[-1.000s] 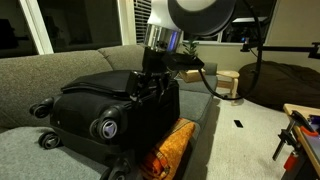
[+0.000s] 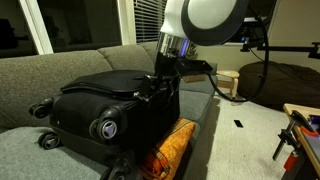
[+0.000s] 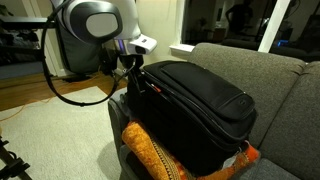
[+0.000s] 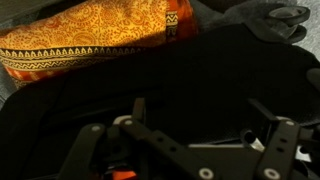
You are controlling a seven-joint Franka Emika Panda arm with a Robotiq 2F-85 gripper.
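A black suitcase [image 2: 85,110] with wheels lies tilted on the grey couch. My gripper is open against the dark suitcase side, its fingers [image 4: 138,108] set wide apart. In exterior view 2 the gripper is at the suitcase's [image 3: 205,100] upper near edge, close to the zipper line. Dark on dark hides whether the fingertips touch the fabric or a strap. An orange patterned pillow [image 3: 150,150] is under the suitcase and sticks out along its lower side; in the wrist view the same pillow [image 4: 95,35] fills the upper left.
The couch backrest [image 2: 45,75] runs behind the suitcase. Light carpet [image 2: 240,145] lies open beside the couch, with a small dark object [image 2: 238,123] on it. A wooden table [image 2: 305,140] stands at the right edge.
My arm and gripper have shifted a little to the right in exterior view 1, along the suitcase's upper edge. The suitcase and pillow look unmoved.
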